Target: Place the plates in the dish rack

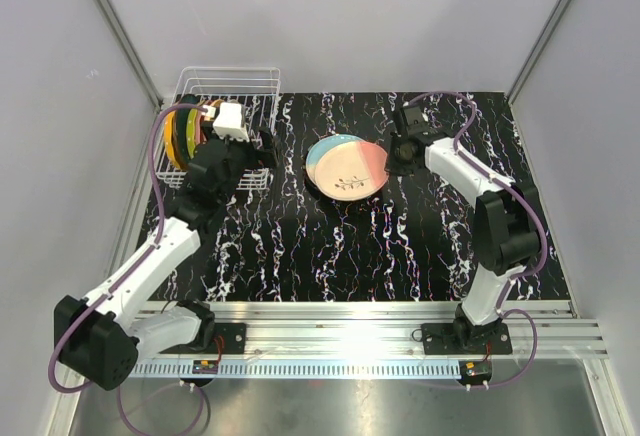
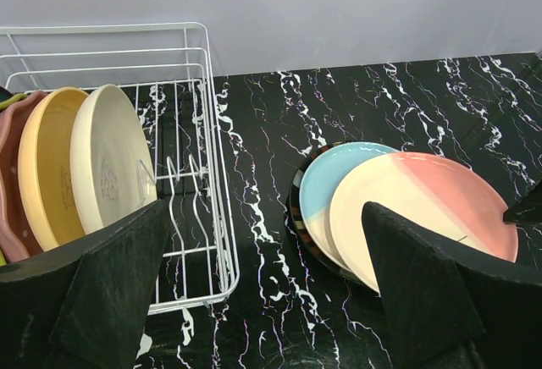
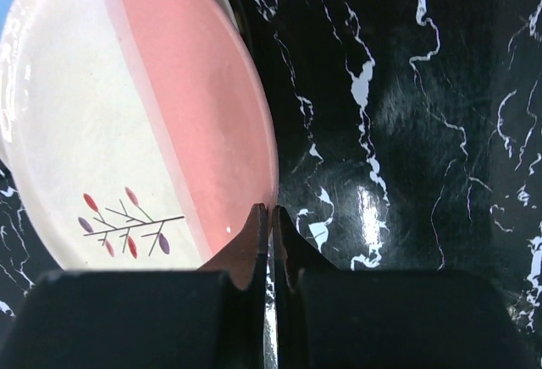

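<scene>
The top pink-and-cream plate (image 1: 345, 171) with a sprig print has its right edge in my right gripper, which is shut on that rim. It sits shifted over a blue plate (image 2: 330, 183) and a darker plate beneath. The white wire dish rack (image 1: 230, 84) on the left holds several plates upright, including a cream one (image 2: 110, 157) and a yellow one (image 2: 51, 166). My left gripper hangs open over the rack's front right, its fingers wide apart with nothing between them.
Dark marbled counter (image 1: 310, 246) is clear in front of the plate stack and to the right. Grey walls bound the back and sides. The rack's right part has free slots.
</scene>
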